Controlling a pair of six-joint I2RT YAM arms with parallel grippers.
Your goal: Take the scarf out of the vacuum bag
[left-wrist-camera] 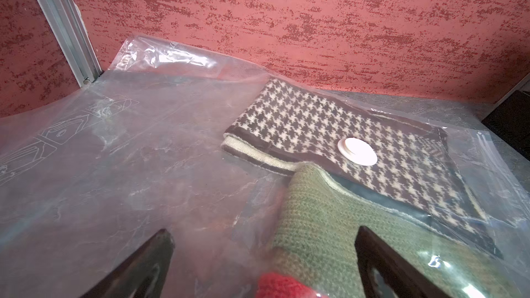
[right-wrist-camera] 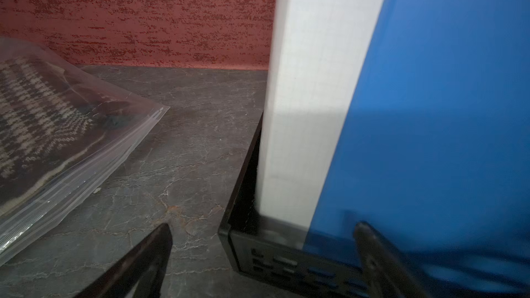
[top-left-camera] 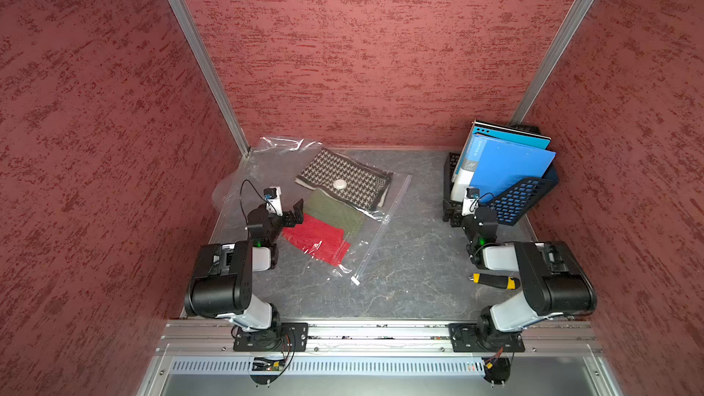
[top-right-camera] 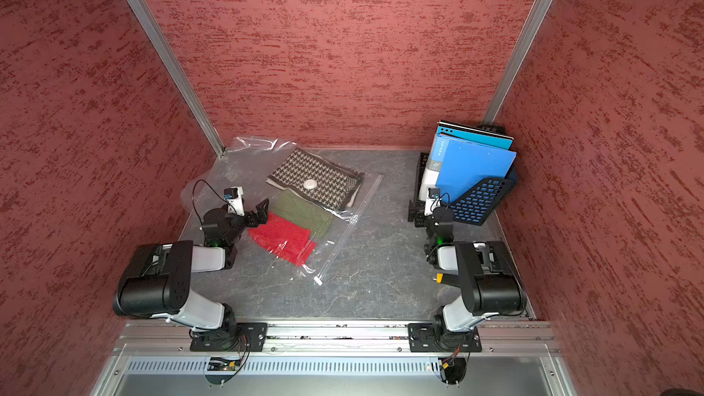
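Note:
A clear vacuum bag (top-left-camera: 381, 234) with a white valve (left-wrist-camera: 357, 151) lies flat at the left and middle of the grey table. Inside are a houndstooth scarf (top-left-camera: 330, 168), an olive knit piece (top-right-camera: 300, 212) and a red piece (top-left-camera: 311, 234). My left gripper is open over the bag's left part, with the fabrics visible beyond its fingers. My right gripper is open just in front of the document holder, right of the bag, with nothing held.
A black mesh holder (top-left-camera: 520, 201) with blue folders (top-right-camera: 469, 165) stands at the back right. A yellow-black tool (top-left-camera: 491, 280) lies by the right arm. Bare table shows between bag and holder.

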